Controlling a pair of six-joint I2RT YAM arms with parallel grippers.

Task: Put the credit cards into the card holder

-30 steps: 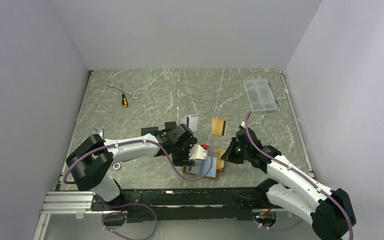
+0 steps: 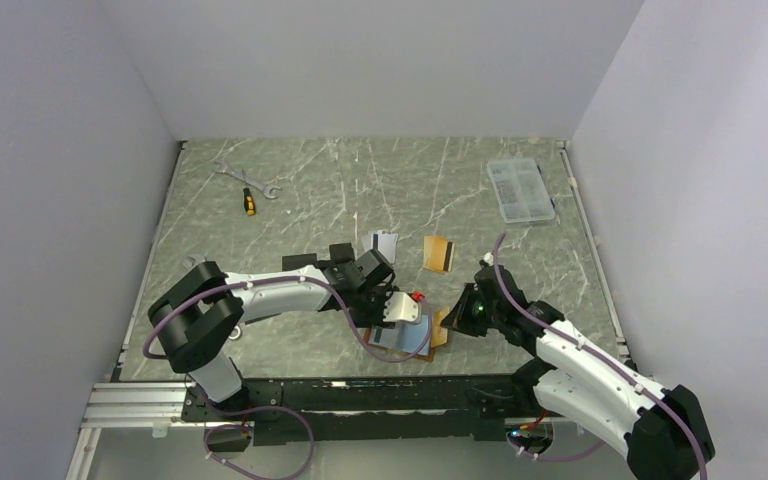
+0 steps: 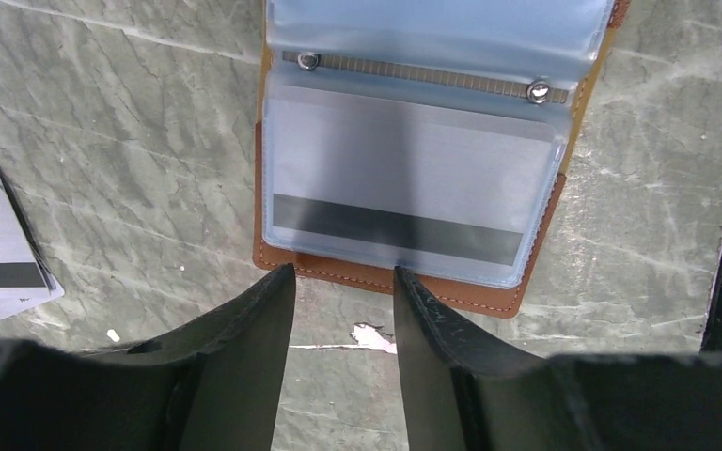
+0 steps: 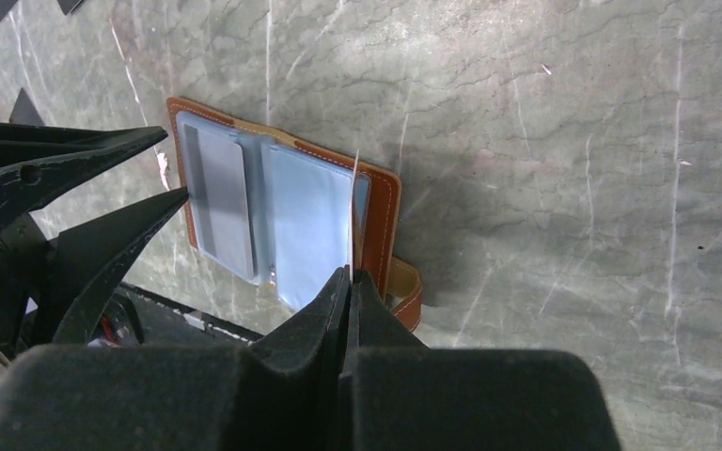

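Note:
The brown card holder (image 4: 390, 202) lies spread on the table, with bluish clear pockets. Inside one pocket is a silver card (image 3: 395, 155) with a dark stripe. A gold card (image 2: 440, 326), seen nearly edge-on in the right wrist view, stands upright over the other pocket (image 4: 310, 211). My right gripper is shut on its near end. Whether the card's lower edge is inside the pocket I cannot tell. My left gripper is part open at the holder's outer edge, nothing between its fingers. Silver cards (image 2: 384, 246) and gold cards (image 2: 438, 253) lie farther back.
Black cards (image 2: 300, 262) lie near the left arm. A wrench (image 2: 250, 180) and a screwdriver (image 2: 249, 202) are at the back left, a clear plastic box (image 2: 521, 190) at the back right. The table's front edge (image 2: 360, 380) is close to the holder. Much of the back table is free.
Over the last second my left arm has moved a little to the right over the holder. My right gripper has shifted only slightly, with the gold card still in it.

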